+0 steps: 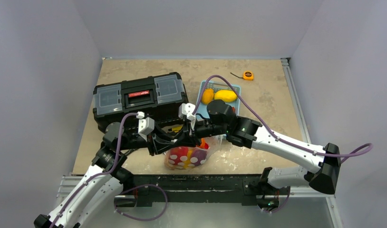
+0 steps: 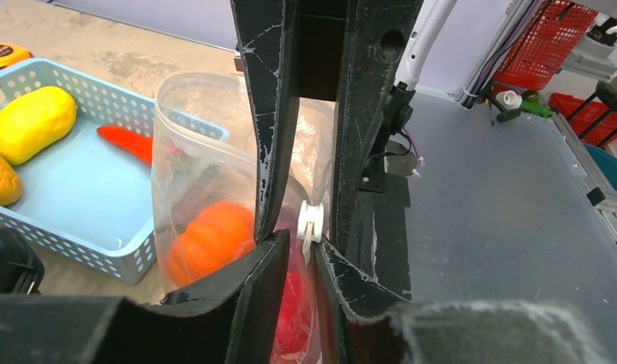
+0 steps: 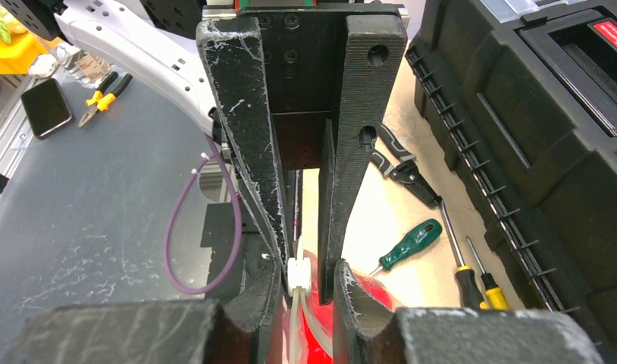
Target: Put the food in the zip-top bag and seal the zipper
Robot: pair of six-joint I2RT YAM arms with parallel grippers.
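The clear zip bag [image 1: 202, 156], with white-dotted red, yellow and purple patches, lies under my two grippers near the front of the table. An orange lobed food [image 2: 207, 244] and something red show inside it. In the left wrist view the bag's mouth gapes around a pale rim. A white zip slider [image 2: 311, 221] sits at one end of that rim. My left gripper is part open with the slider between or just beyond its fingertips. My right gripper faces it, also part open around the slider; whether any finger touches the slider is unclear.
A blue basket [image 1: 200, 90] behind the bag holds a yellow food [image 1: 225, 96], an orange one and a red pepper [image 2: 127, 142]. A black toolbox [image 1: 139, 102] stands behind the left arm. Screwdrivers [image 3: 411, 241] and pliers lie beside it. The table's right side is clear.
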